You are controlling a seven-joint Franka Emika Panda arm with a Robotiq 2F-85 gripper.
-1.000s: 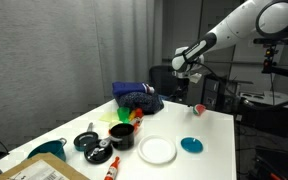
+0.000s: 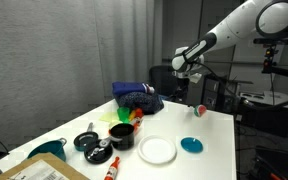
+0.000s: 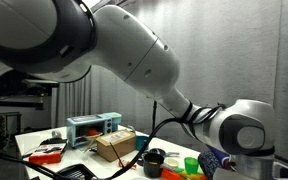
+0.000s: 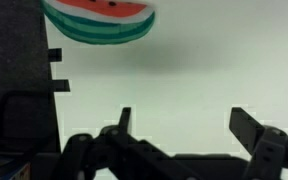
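Observation:
My gripper stands open over the white tabletop, its two dark fingers wide apart with nothing between them. Beyond the fingers, at the top left of the wrist view, lies a watermelon-slice toy [image 4: 101,22] with a red face and green rind, partly cut off by the frame. It is apart from the fingers and close to the table's edge. In exterior view 1 the same watermelon toy [image 2: 200,111] shows small at the far right end of the table, with the gripper [image 2: 179,97] to its left. Exterior view 2 has the arm blocking much of the scene.
A white plate [image 2: 157,150] and a small blue plate [image 2: 191,145] lie mid-table. Pans, a black pot [image 2: 122,134], a green cup [image 2: 123,115] and a red bottle [image 2: 112,171] crowd the left half. A dark blue bag [image 2: 136,101] sits at the back. Under the gripper the table is bare.
The watermelon toy looks slightly shifted or tilted compared with one second ago. The arm shows no clear movement.

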